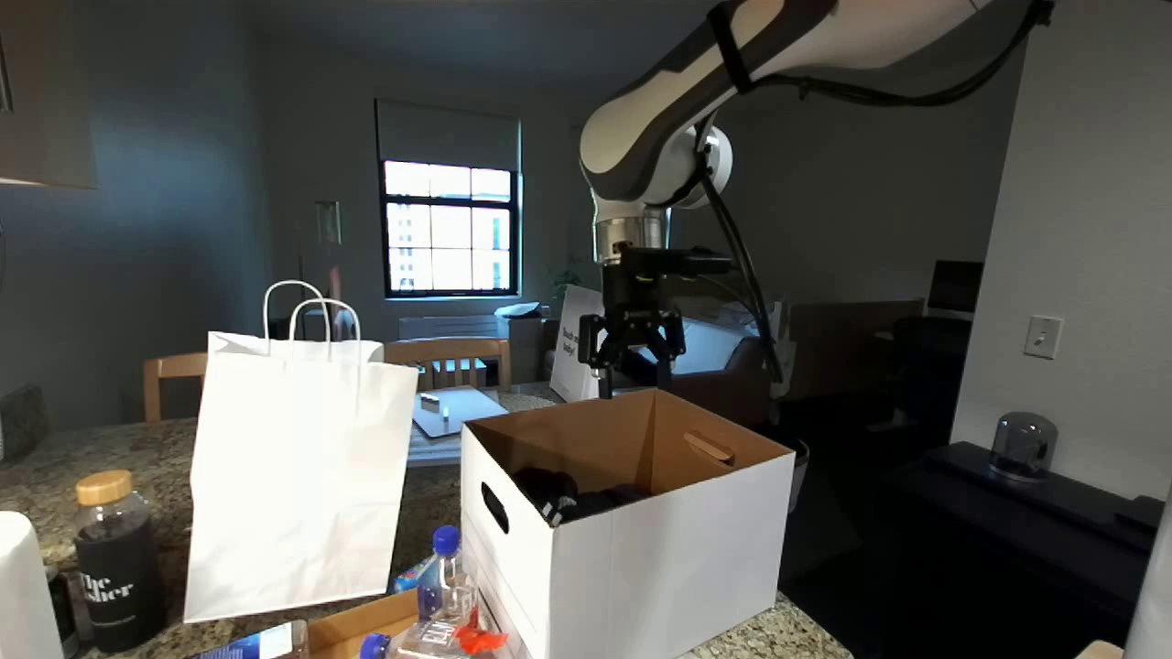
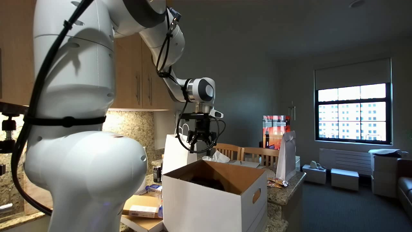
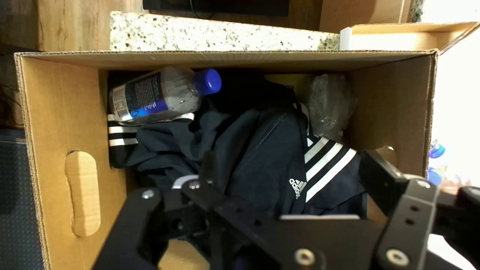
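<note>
My gripper [image 1: 634, 379] hangs fingers down over the white cardboard box [image 1: 670, 577], its fingertips near rim height in exterior view 1. It is open: in the wrist view, wide space separates the two fingers, and nothing shows held there. Below, inside the box, lies a crumpled black garment [image 3: 265, 153] with white stripes and an adidas logo. On the garment, against one long wall, a clear plastic bottle [image 3: 180, 90] with a blue cap rests on its side. A clear crinkled plastic item [image 3: 329, 105] sits in the opposite corner. My gripper's body hides part of the box floor.
A white paper bag [image 1: 297, 483] stands beside the box, near a glass bottle [image 1: 113, 571] with a wooden lid. Plastic bottles [image 1: 445, 582] and an open cardboard tray [image 1: 357, 621] crowd the box's near left side. The box walls rise all round its contents.
</note>
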